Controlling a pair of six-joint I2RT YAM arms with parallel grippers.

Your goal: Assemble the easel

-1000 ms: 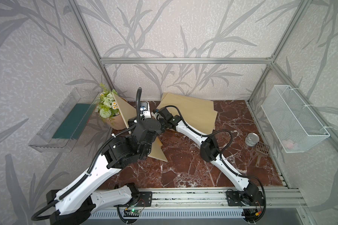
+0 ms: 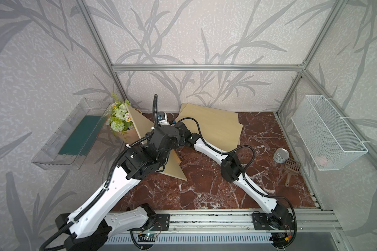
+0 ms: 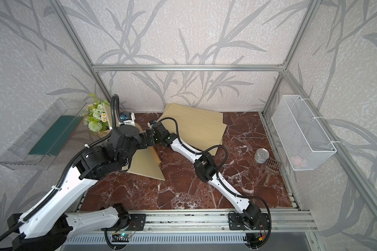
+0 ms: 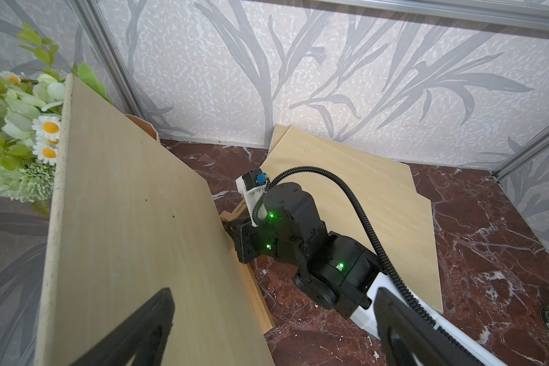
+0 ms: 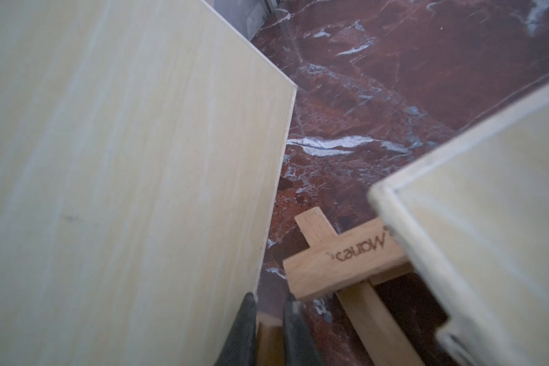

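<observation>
A pale board (image 4: pixel 137 225) stands tilted on the left, its top edge by the flowers. A wooden easel frame (image 5: pixel 372 314) lies on the table beside it, partly hidden behind another board (image 5: pixel 494 201). My left gripper is open above the standing board, its fingers blurred at the bottom of the left wrist view. My right gripper is low beside that board, its fingertips a small gap apart over a wooden strip; whether it grips the strip I cannot tell.
Flat boards (image 2: pixel 209 125) lie at the back centre. A flower pot (image 2: pixel 125 136) stands at the left rear. A metal tin (image 2: pixel 280 154) and a slotted turner (image 2: pixel 292 167) lie at the right. The front middle of the table is bare.
The left arm has shifted slightly up and back from the front. The right arm has moved slightly toward the left. The boards look unchanged.
</observation>
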